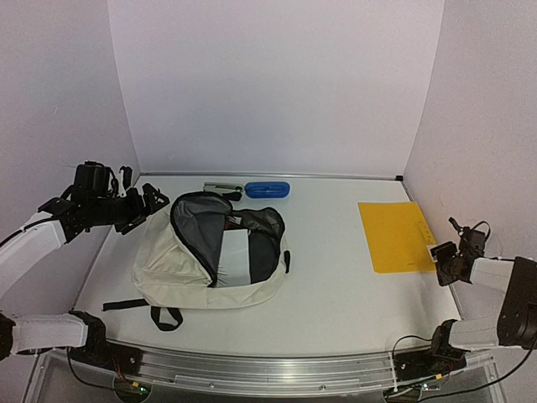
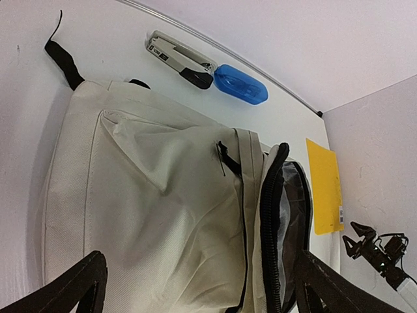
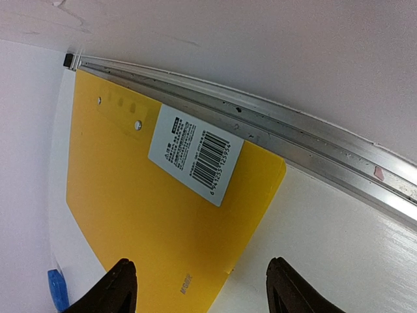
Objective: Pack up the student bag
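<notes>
A cream backpack [image 1: 172, 273] lies on the left of the table, its main compartment gaping. Inside it rests a white flat item [image 1: 234, 257], with dark lining around. Above the bag's left side my left gripper [image 1: 158, 210] hangs open, with nothing between its fingers. Flat on the right of the table is a yellow folder [image 1: 390, 239]; its barcode label [image 3: 195, 153] shows in the right wrist view. My right gripper hovers over the folder's near right edge, fingers apart and empty. Behind the bag lie a grey-and-black stapler [image 2: 179, 57] and a blue case [image 1: 267, 190].
A metal rail [image 3: 326, 156] and the wall run close along the folder's right side. Black straps [image 1: 166, 317] trail from the bag's front left. Between bag and folder the white table [image 1: 327, 269] is clear.
</notes>
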